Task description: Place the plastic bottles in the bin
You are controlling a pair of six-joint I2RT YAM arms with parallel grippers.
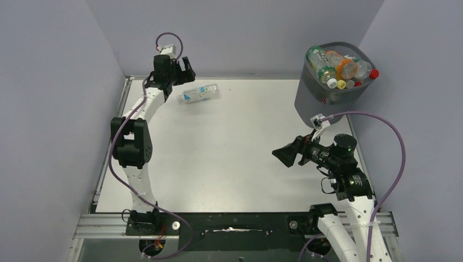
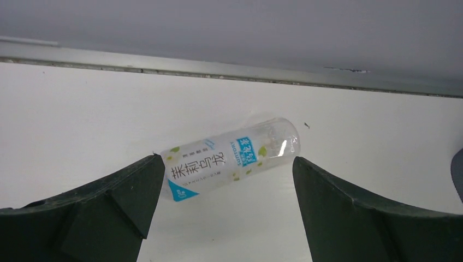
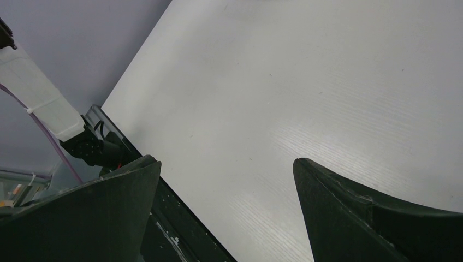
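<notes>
A clear plastic bottle with a white and blue label [image 1: 197, 94] lies on its side near the back left of the table. My left gripper [image 1: 185, 71] is open above and behind it; in the left wrist view the bottle [image 2: 229, 155] shows between and beyond the open fingers, untouched. The grey bin [image 1: 312, 103] at the back right is filled to the rim with several bottles. My right gripper [image 1: 289, 150] stands open over the right front of the table, nothing between its fingers.
The white table [image 1: 229, 147] is clear through the middle and front. Walls close in the back and both sides. The bin stands beside the right arm, against the back right corner.
</notes>
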